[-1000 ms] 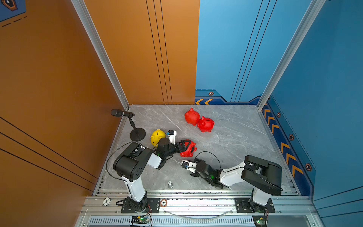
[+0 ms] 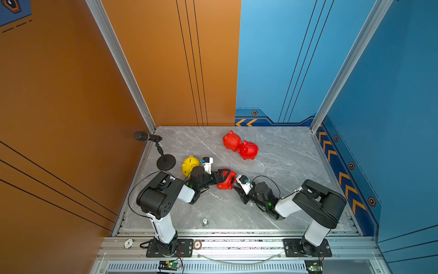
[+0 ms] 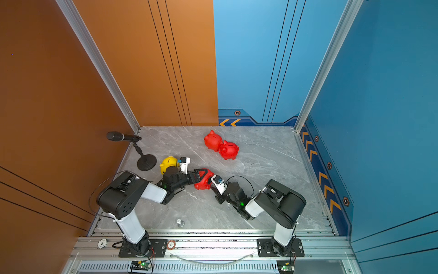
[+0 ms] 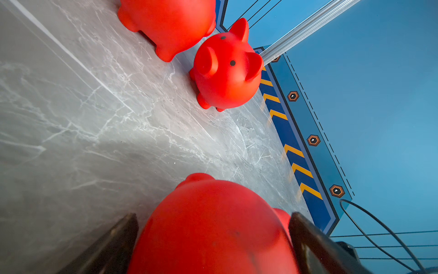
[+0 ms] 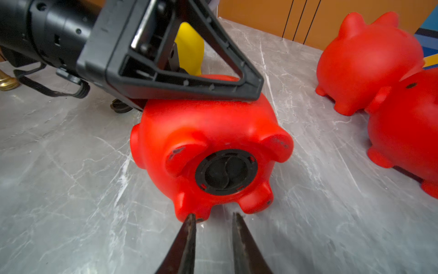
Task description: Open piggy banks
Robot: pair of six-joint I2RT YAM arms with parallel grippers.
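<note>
A red piggy bank [image 2: 226, 180] lies on its side at the table's middle, its underside with a black round plug [image 5: 225, 171] turned toward my right gripper. My open left gripper straddles that pig's body, one finger either side. The right gripper's fingers are part open just in front of and below the plug, with nothing between them.
Two red piggy banks [image 2: 231, 140] stand behind. A yellow piggy bank [image 2: 190, 164] is partly hidden behind my left gripper. A microphone stand [image 2: 166, 161] is at left, a small metal cylinder [image 2: 205, 222] at front. The right back is clear.
My right gripper has moved toward the back and turned, now close to the red pig's underside. The left arm and the pigs have not visibly moved.
</note>
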